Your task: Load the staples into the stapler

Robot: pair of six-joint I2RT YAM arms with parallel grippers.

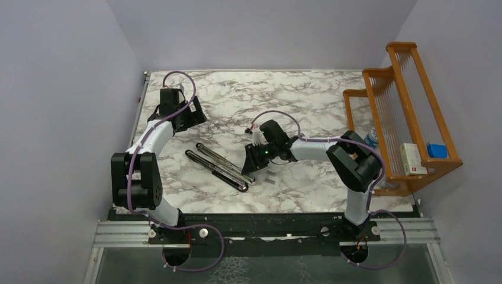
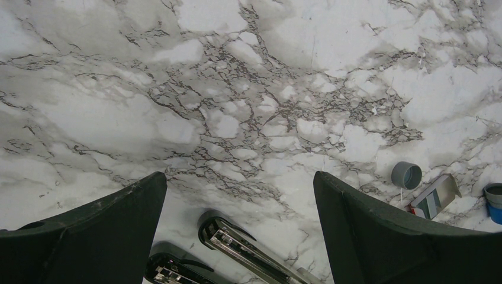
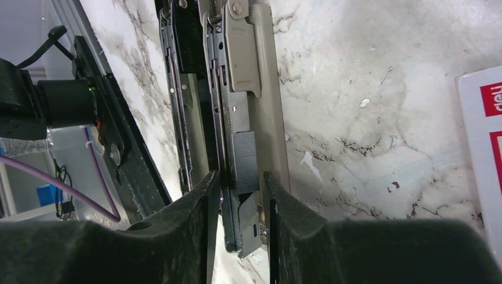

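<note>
Two long staplers lie opened out side by side, slanting across the table's front left in the top view: a black stapler nearer the front and a beige stapler behind it. In the right wrist view, a ridged grey staple strip rests on the channel of the beige stapler. My right gripper straddles that channel and strip, with its fingers standing apart on either side. High at the left, my left gripper is open over bare marble, nothing between its fingers.
Loose grey strips lie right of the staplers. A white box with red print enters the right wrist view at its right edge. A wooden shelf stands at the table's right. The back middle is clear.
</note>
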